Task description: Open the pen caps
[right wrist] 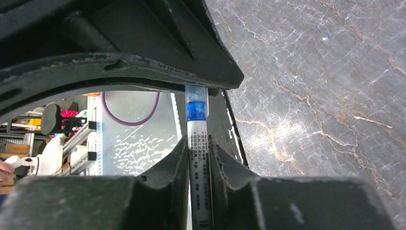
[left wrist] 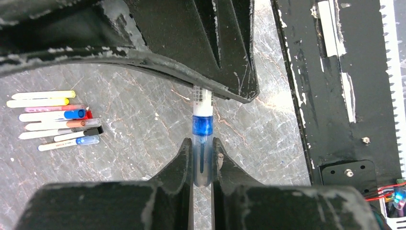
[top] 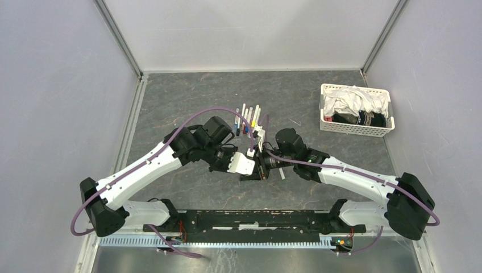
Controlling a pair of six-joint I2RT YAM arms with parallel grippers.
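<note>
One white pen spans the two grippers, its clear cap [left wrist: 203,167] with a blue band still joined to the white barrel [right wrist: 198,153]. My left gripper is shut on that cap. Around the barrel stands my right gripper, a finger close along each side; whether both press on it is hard to tell. In the left wrist view the barrel's far part goes behind a black finger of the other gripper. Several capped pens [left wrist: 48,115] lie in a row on the table. From above, the arms hide the held pen.
A white basket [top: 355,129] with cloth stands at the back right. A white pen [top: 282,173] lies on the table just right of the grippers. The grey table [top: 187,96] is bare at the back left.
</note>
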